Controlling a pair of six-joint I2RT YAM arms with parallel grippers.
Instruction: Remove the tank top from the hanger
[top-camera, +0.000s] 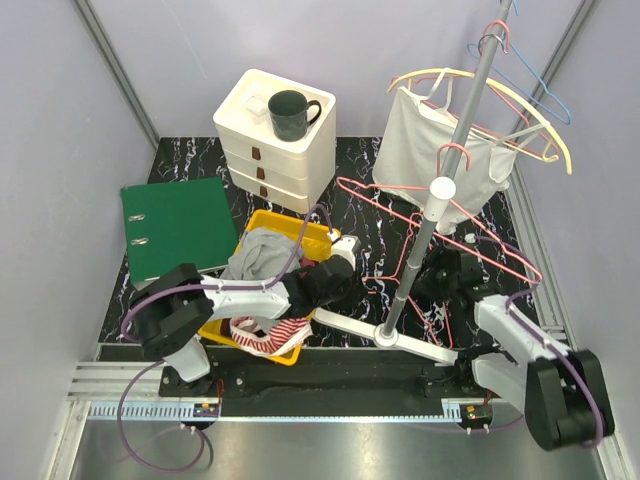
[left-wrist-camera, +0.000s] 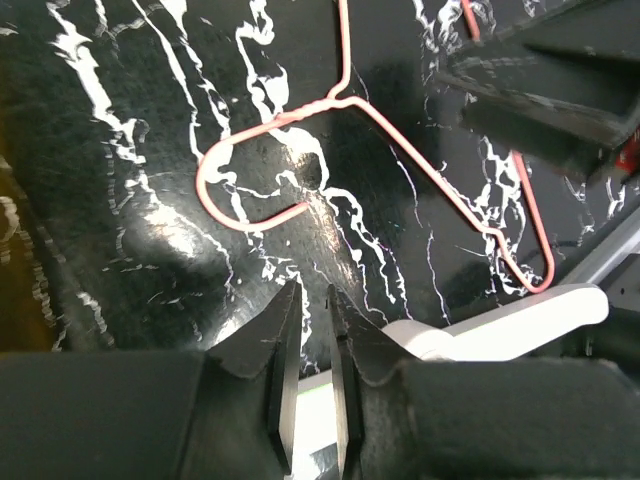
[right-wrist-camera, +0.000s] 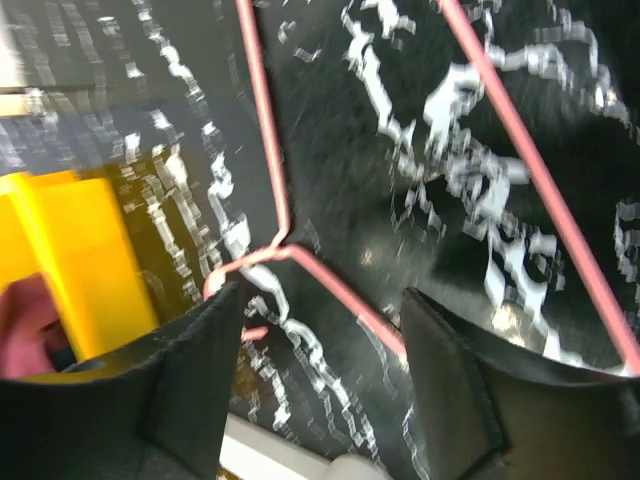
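A white tank top hangs by its straps on a pale yellow hanger, high on the rack at the back right. Lower down, a pink hanger hangs bare from the same pole. Another pink hanger lies on the dark tabletop. Just left of the pole is my left gripper, its fingers parted by a narrow, empty gap above that lying hanger. To the right of the pole, low over the table, my right gripper is part open; the lying hanger shows beyond its fingers, not gripped.
The grey pole stands between my two arms on a white base. A yellow bin with cloths is under my left arm. Behind are a white drawer unit with a dark mug, and a green binder.
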